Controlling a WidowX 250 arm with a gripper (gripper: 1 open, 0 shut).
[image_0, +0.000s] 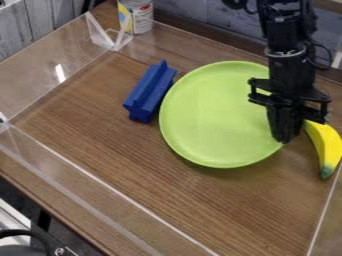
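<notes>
A black robot gripper reaches down over the right side of a light green plate, its tips low at the plate's right part; it looks shut, with nothing visible between its fingers. Just right of it lies a yellow banana, partly behind the gripper's hardware. A blue block lies left of the plate.
A can and a clear plastic item stand at the back left. The wooden table is otherwise clear in front and to the left, bounded by transparent walls.
</notes>
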